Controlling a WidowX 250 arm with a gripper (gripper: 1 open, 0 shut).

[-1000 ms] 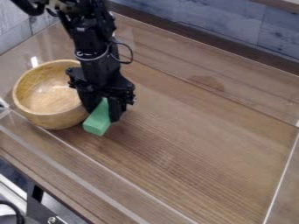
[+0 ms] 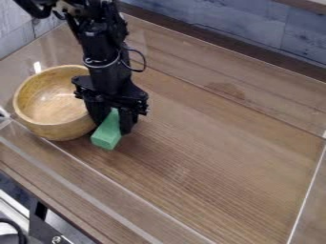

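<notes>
My black gripper (image 2: 112, 112) points down at the left of the table, shut on a green block (image 2: 107, 135) that hangs or rests just right of a wooden bowl (image 2: 41, 103). The block is slightly tilted, its upper part hidden by the gripper. I cannot tell whether it touches the table.
The wooden table (image 2: 216, 152) is clear across the middle and right. A blue-grey plank wall (image 2: 254, 33) runs along the back. The table's left front edge lies below the bowl, with dark objects beyond it at the lower left.
</notes>
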